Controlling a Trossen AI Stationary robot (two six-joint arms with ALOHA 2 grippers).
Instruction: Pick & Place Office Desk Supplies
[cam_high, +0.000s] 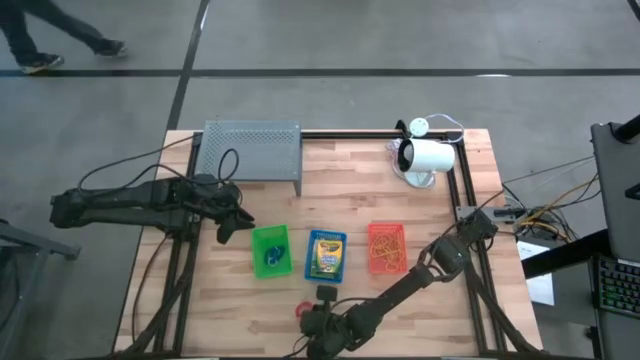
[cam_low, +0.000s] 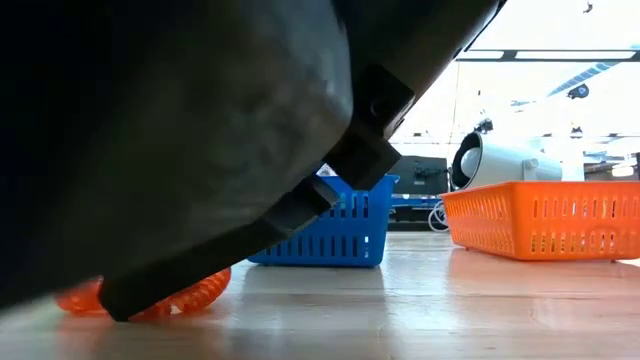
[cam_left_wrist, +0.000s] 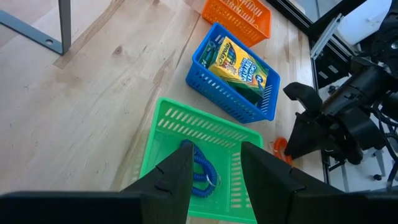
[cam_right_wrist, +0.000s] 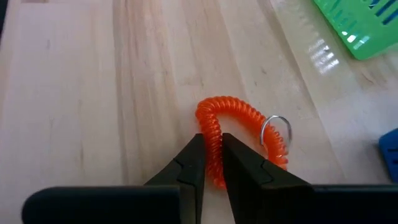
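Note:
An orange coiled band (cam_right_wrist: 233, 105) with a metal ring lies on the wooden table, one strand of it pinched by my right gripper, which is shut on it. In the cam low view the band (cam_low: 200, 292) shows at table level behind a dark finger. The green basket (cam_left_wrist: 165, 118) contains a blue coiled band (cam_left_wrist: 205, 168). Beside it, the blue basket (cam_left_wrist: 214, 81) holds a yellow crayon box (cam_left_wrist: 239, 64). An orange basket (cam_high: 371, 256) with thin orange-yellow bands inside is at the right. My left gripper hangs open and empty on the left side.
A grey perforated metal stand (cam_high: 250, 152) occupies the back left of the table. Near the back right are a white cylindrical lamp (cam_high: 430, 156) and its cable. Bare wood (cam_high: 345, 195) lies between these and the baskets.

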